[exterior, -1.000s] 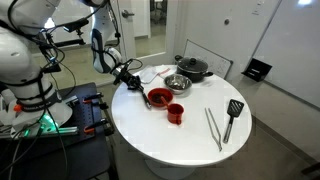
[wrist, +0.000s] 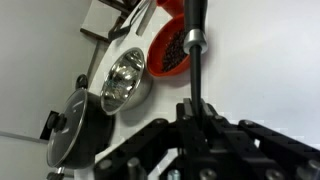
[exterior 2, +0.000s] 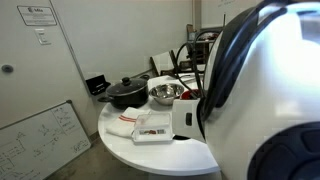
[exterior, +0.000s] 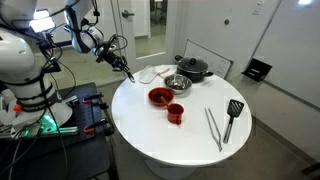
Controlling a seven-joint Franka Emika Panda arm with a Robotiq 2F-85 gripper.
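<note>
My gripper [exterior: 124, 66] is at the left, by the far-left edge of the round white table. In the wrist view, the gripper is shut on a black-handled tool [wrist: 196, 75] with a silver collar; its far end runs out of the top of that view, so its kind cannot be told. A red bowl [exterior: 160, 97] stands on the table, apart from the tool, and small dark pieces lie in the bowl [wrist: 172, 52]. A red cup [exterior: 175, 114] is beside it.
Behind the red bowl are a metal bowl [exterior: 177, 83] and a lidded black pot [exterior: 192, 68]. Tongs [exterior: 213, 128] and a black spatula [exterior: 233, 119] lie at the right. A white cloth [exterior 2: 124, 122] and clear tray [exterior 2: 153, 128] are near one edge. The table's front is clear.
The gripper and its tool have drawn back up and left, away from the red bowl. The bowls, cup and pot have not visibly moved.
</note>
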